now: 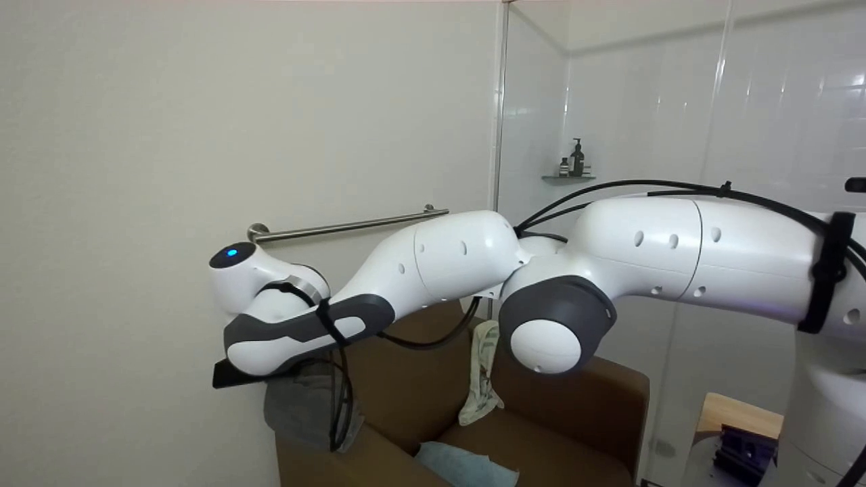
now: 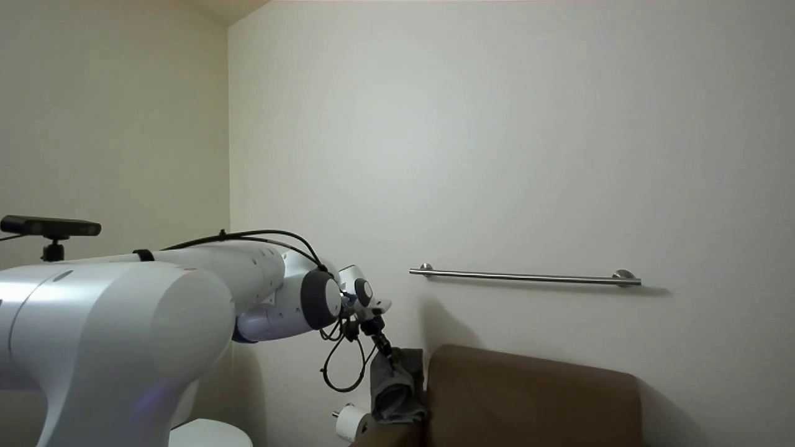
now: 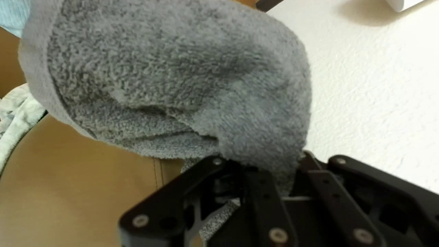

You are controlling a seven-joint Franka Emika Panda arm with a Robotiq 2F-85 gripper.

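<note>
A thick grey towel (image 3: pixel 177 70) fills the upper middle of the wrist view, and a bunched part of it is pinched in my gripper, which is shut on it. In exterior view 2 the grey towel (image 2: pixel 399 387) hangs from the gripper (image 2: pixel 389 357) beside the left end of the brown chair. Exterior view 1 shows the towel (image 1: pixel 304 406) dangling under the wrist, over the chair's near left arm; there the fingers are hidden behind the arm's last link and the towel.
A metal bar (image 2: pixel 522 277) is fixed to the wall, bare along its length. The brown armchair (image 1: pixel 568 438) holds a pale patterned cloth (image 1: pixel 482 373) over its side and a light blue cloth (image 1: pixel 467 464) on its seat. A white holder (image 2: pixel 350 423) is low on the wall.
</note>
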